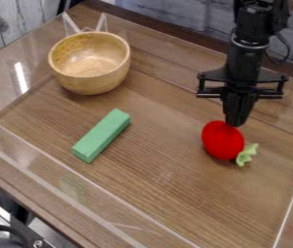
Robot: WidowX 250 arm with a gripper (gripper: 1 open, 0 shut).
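The black robot arm [246, 58] reaches down from the top right to its gripper [227, 113], which is shut, with nothing visible between its fingers. Just below the fingertips sits a red round object [222, 141] with pale green leaves [247, 153] at its lower right, like a strawberry or radish. Whether the fingertips touch it is hard to tell.
A wooden bowl [87, 62] stands at the upper left of the table [146, 199]. A green block [101, 135] lies left of centre. The front and middle of the table are clear.
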